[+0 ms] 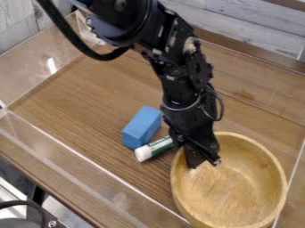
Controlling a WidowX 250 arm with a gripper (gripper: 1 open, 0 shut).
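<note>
A black robot gripper [191, 147] reaches down at the left rim of a large tan oval bowl [233, 191] on the wooden table. Its fingertips are low at the rim; what is between them is hard to make out. A white and green cylinder [155, 149] lies just left of the gripper, partly behind it. A blue block [142, 126] lies left of the arm, behind the cylinder.
The wooden table [71, 107] has clear room at the left and back, with a pale raised border along the left and a white plank wall behind. A black cable loops at the lower left edge.
</note>
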